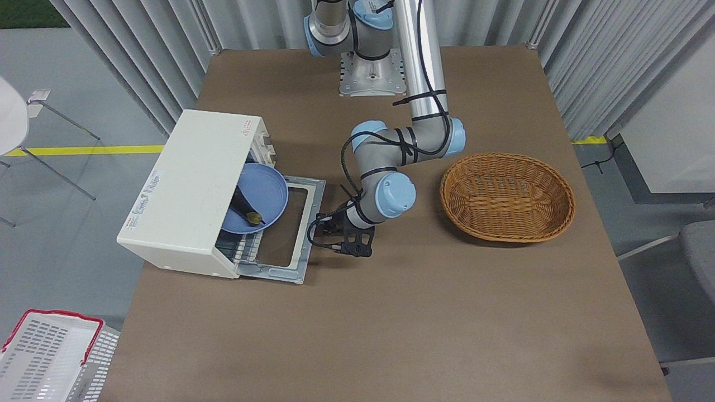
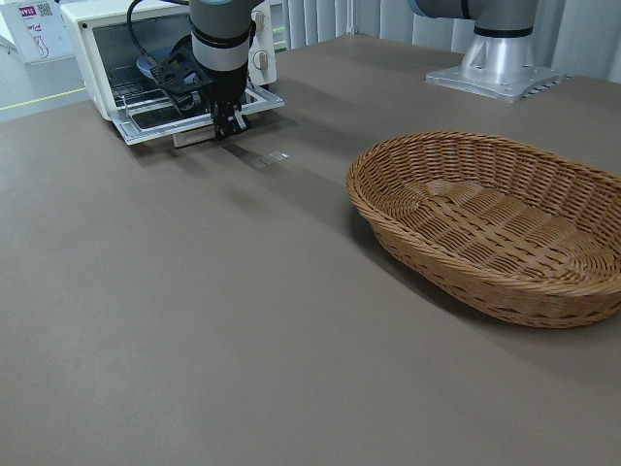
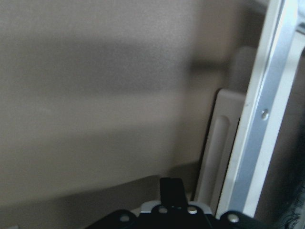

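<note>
My gripper (image 1: 345, 238) is low at the outer edge of the open door (image 1: 298, 261) of the white toaster oven (image 1: 184, 187). In the left view the gripper (image 2: 230, 121) hangs beside that door. The wrist view shows the door's metal edge (image 3: 264, 114) close right of the black finger tip (image 3: 172, 193); whether the fingers are open or shut is unclear. A blue plate (image 1: 265, 191) with a dark eggplant (image 1: 244, 207) on it sits in the oven's mouth, partly under the housing.
A wicker basket (image 1: 506, 197) stands on the right of the table (image 1: 402, 321). The front of the table is clear. A white crate (image 1: 47, 355) is off the table at lower left.
</note>
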